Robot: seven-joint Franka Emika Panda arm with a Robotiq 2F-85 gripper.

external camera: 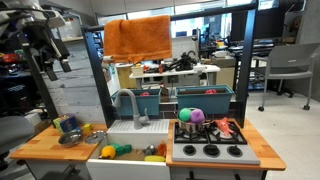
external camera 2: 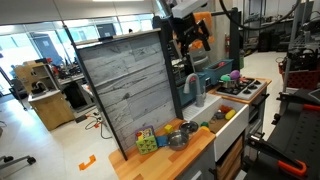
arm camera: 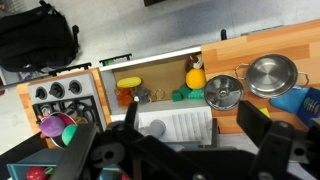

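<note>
High above the toy kitchen's left side, my gripper (external camera: 57, 68) hangs pointing down, clear of everything below. In the wrist view the gripper is open, its two fingers wide apart and empty. Beneath it lies a white sink (arm camera: 177, 127) with an orange toy (arm camera: 196, 78), a yellow toy (arm camera: 130, 82) and green pieces (arm camera: 187, 93) inside. A strainer-like pan (arm camera: 223, 92) and a metal pot (arm camera: 272, 70) stand on the wooden counter. On the stove (external camera: 212, 152) sits a pot with a green ball (external camera: 184, 115) and a purple ball (external camera: 197, 116).
An orange towel (external camera: 138, 38) drapes over the black top frame. The grey faucet (external camera: 134, 107) rises behind the sink. Teal baskets (external camera: 205, 98) hang at the back. Beside the left counter stands a whitewashed wood panel (external camera 2: 125, 85). Bare counter (external camera: 40, 152) shows at the front left.
</note>
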